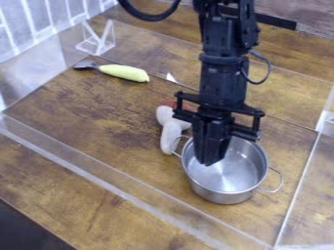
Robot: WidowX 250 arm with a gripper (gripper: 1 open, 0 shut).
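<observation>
My black gripper point(209, 146) points down over the left part of a steel pot point(225, 186) with two wire handles, its fingertips at or just inside the rim. The fingers are close together, with nothing visible between them. A pale plush toy point(171, 132) with a bit of red lies left of the pot, partly hidden behind the gripper.
A yellow corn-like object point(124, 72) with a dark end lies at the back left, near a clear plastic stand point(96, 41). Transparent walls edge the wooden work surface point(85, 146), whose left and middle are mostly clear.
</observation>
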